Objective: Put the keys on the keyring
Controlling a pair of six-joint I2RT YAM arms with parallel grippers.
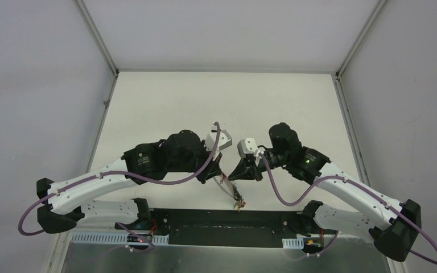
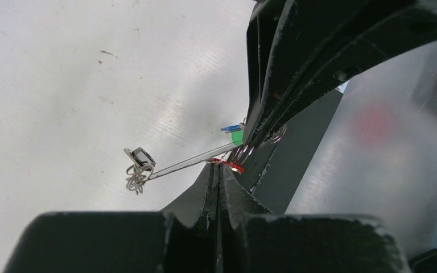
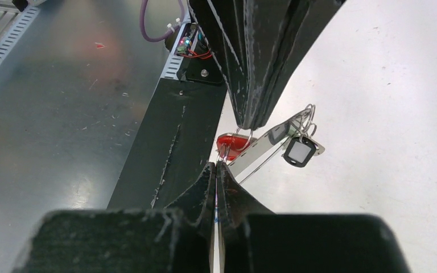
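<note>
Both grippers meet near the table's front, holding up the key bunch. In the left wrist view, my left gripper is shut at a red tag and thin metal rings; a long metal strip, a green tag and a blue key show beyond. In the right wrist view, my right gripper is shut by the red tag and wire rings. A black-framed tag hangs from rings at the strip's end. What exactly lies between either pair of fingertips is too small to tell.
The white table is clear behind the arms. A dark front edge strip runs beneath the hanging bunch, with electronics boards beside it.
</note>
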